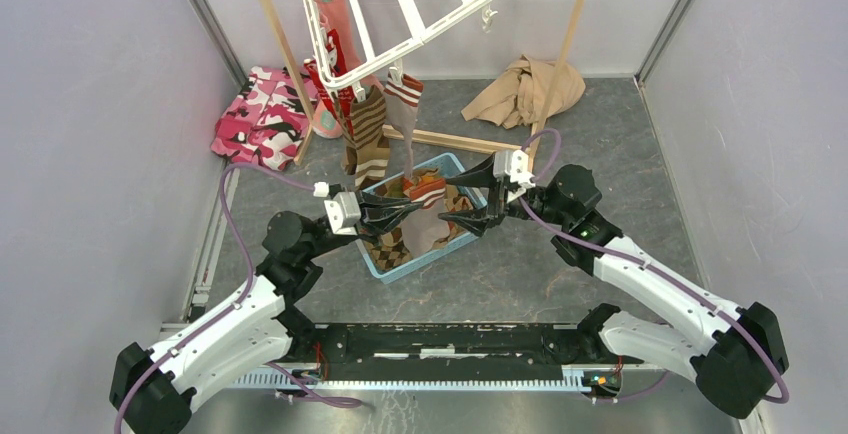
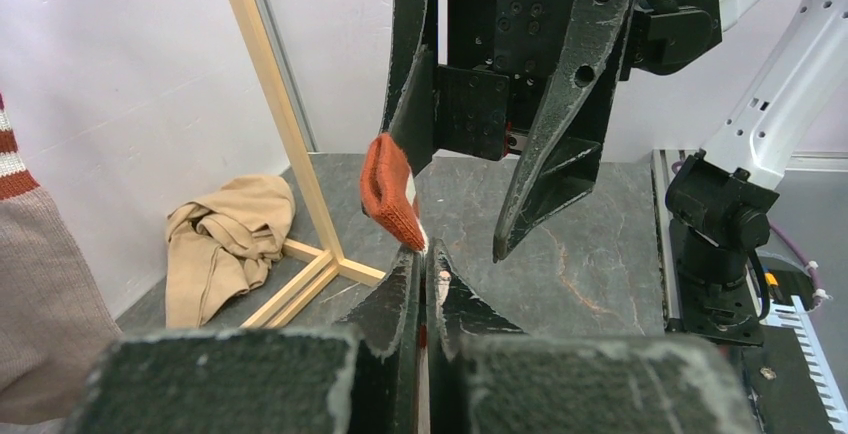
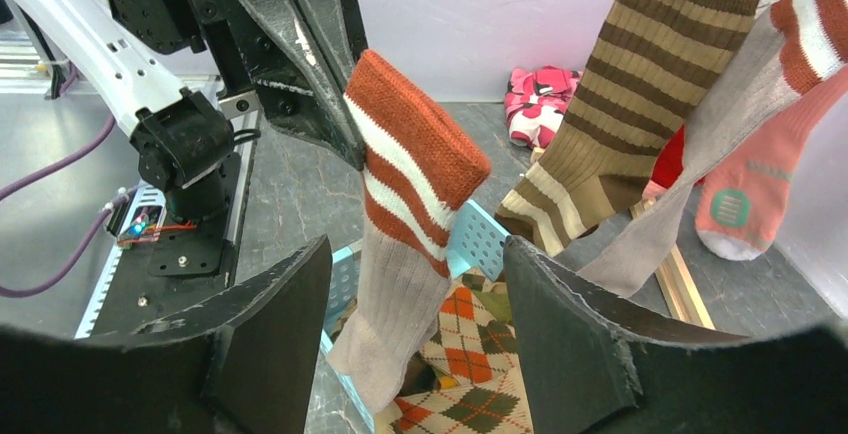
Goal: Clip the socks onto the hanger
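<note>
A sock with an orange striped cuff (image 3: 410, 164) hangs from my left gripper (image 1: 416, 204), which is shut on its top edge. My right gripper (image 1: 442, 198) faces it from the right, fingers apart, nothing between them; in the right wrist view the sock hangs just beyond those fingertips. Above, a white hanger (image 1: 420, 36) carries several socks, among them a brown striped one (image 3: 650, 84), a grey one with a striped cuff (image 1: 403, 99) and a pink one (image 3: 750, 184).
Below the grippers a blue basket (image 1: 400, 272) holds argyle socks (image 3: 470, 334). Pink cloth (image 1: 255, 119) and beige cloth (image 1: 520, 94) lie at the back beside a wooden frame (image 1: 450, 141). Grey floor is clear at the right.
</note>
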